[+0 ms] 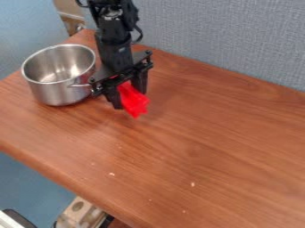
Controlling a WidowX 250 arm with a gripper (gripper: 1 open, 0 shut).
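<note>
My black gripper (123,89) reaches down over the wooden table, shut on a bright red object (134,101), which hangs tilted between and below the fingers near the table's surface; whether it touches the wood I cannot tell. Just left of the gripper stands a shiny steel pot (48,85) with a small wire handle toward the gripper.
The wooden table (215,151) is clear to the right and front, apart from small specks. A grey textured wall (226,40) runs along the back. The table's left edge drops to a blue area with some hardware at the lower left.
</note>
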